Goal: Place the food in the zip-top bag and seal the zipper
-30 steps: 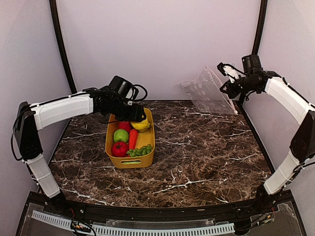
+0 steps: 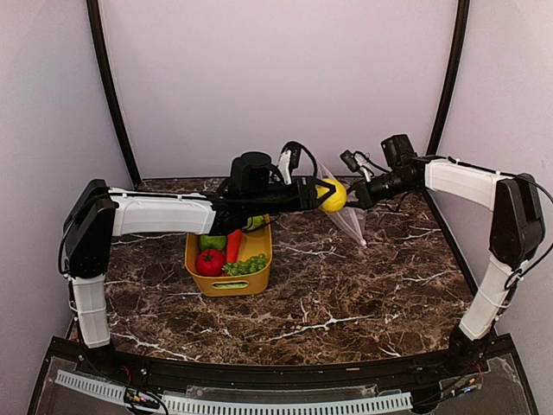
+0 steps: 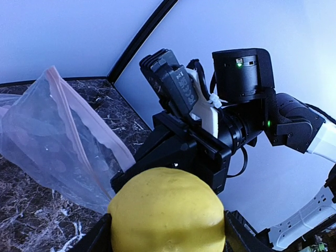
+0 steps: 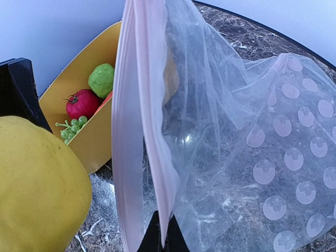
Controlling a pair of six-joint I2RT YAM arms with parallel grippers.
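A round yellow fruit [image 3: 167, 212] is clamped in my left gripper [image 2: 327, 195], which is shut on it. In the top view the fruit overlaps the clear zip bag [image 2: 347, 224]; the right wrist view puts it left of the bag's pink zipper edge [image 4: 155, 131], outside the bag as far as shows. My right gripper is shut on that zipper edge, its fingertips pinching the thin rim. The bag hangs from this hold, looking empty, with pale printed spots [image 4: 282, 126] on its film. How far its mouth is parted is hard to tell.
A yellow bin [image 2: 232, 284] stands on the marbled table [image 2: 346, 316], left of the middle. Inside are a red tomato [image 2: 209, 262], a carrot [image 2: 233, 245], green grapes [image 2: 248, 266] and green produce. The table's front is clear.
My left gripper has lifted the yellow fruit from the bin and carried it right to the bag. The right gripper has brought the bag leftward and lower, turning it.
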